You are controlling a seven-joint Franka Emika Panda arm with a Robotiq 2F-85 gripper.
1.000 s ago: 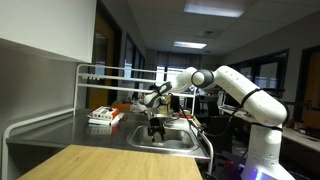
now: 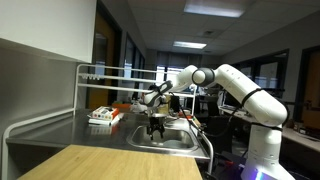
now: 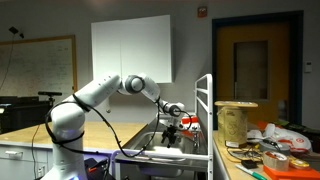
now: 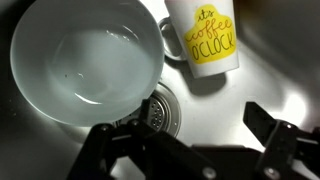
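In the wrist view a white bowl (image 4: 85,60) lies at the upper left, partly over the sink drain (image 4: 160,112). Right of it is a white mug (image 4: 202,35) with a yellow patch lettered "it's coffee o'clock", its handle toward the bowl. At the bottom of that view my gripper stands open, its two fingers wide apart with bare sink floor between them. Both the bowl and mug lie beyond the fingertips. From outside, the gripper (image 2: 155,130) hangs pointing down over the sink (image 2: 178,140).
A wooden counter (image 2: 110,162) in front of the sink is bare. A white rack (image 2: 104,115) stands behind at the left. White rails rise around the sink, with an upright post (image 3: 210,120) close to the arm. Beyond it, a table (image 3: 245,165) holds a bin and clutter.
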